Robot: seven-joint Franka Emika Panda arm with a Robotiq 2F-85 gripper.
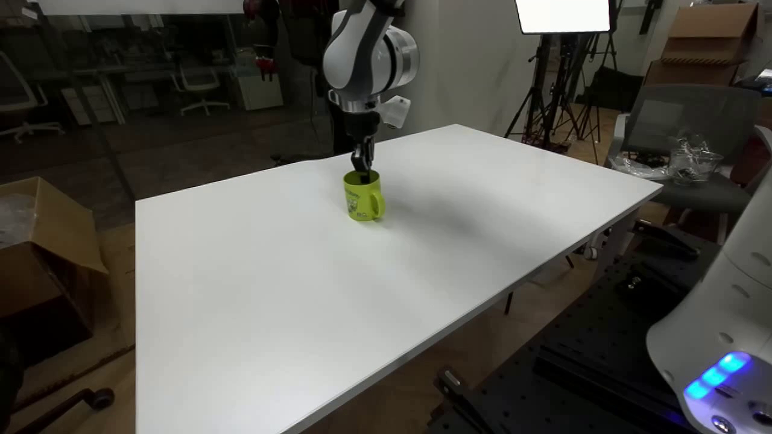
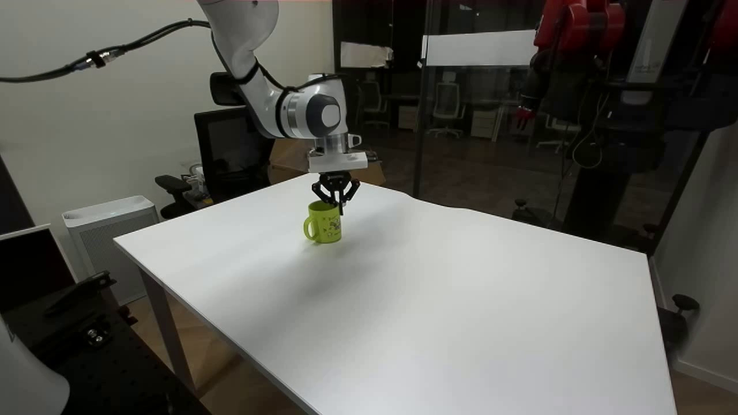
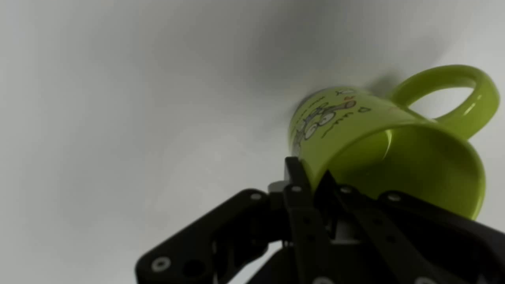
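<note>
A lime-green mug (image 1: 359,199) with a cartoon print is upright at the white table (image 1: 289,304), toward its far edge; whether its base touches the tabletop I cannot tell. My gripper (image 1: 365,173) is shut on the mug's rim, reaching down from above. In the wrist view, one black finger (image 3: 296,175) lies outside the wall of the mug (image 3: 341,118) and the other goes inside its mouth. The handle (image 3: 466,118) points away from my fingers. From the other side, the second exterior view has the mug (image 2: 325,225) below my gripper (image 2: 338,200).
Apart from the mug, the tabletop (image 2: 484,311) is bare, with wide free room on all sides. An open cardboard box (image 1: 61,231) sits on the floor beyond the left edge. My arm's white base (image 1: 724,347) stands off the near right side.
</note>
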